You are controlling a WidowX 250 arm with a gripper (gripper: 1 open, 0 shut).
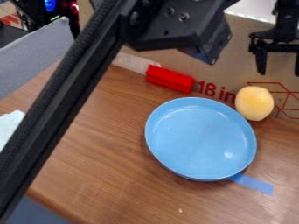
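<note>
The open gripper [278,45] is raised at the top right, its black fingers apart with nothing between them. Below it, a pale yellow rounded object [254,102] rests on the wooden surface against the cardboard backing. A blue plate [200,138] lies in front of it to the left. A red rectangular block [170,78] lies behind the plate, by the cardboard.
The dark robot arm crosses the upper left. A pale cloth [10,127] is at the left edge, and blue tape [254,183] shows beside the plate. The wooden table [100,166] is clear left of the plate.
</note>
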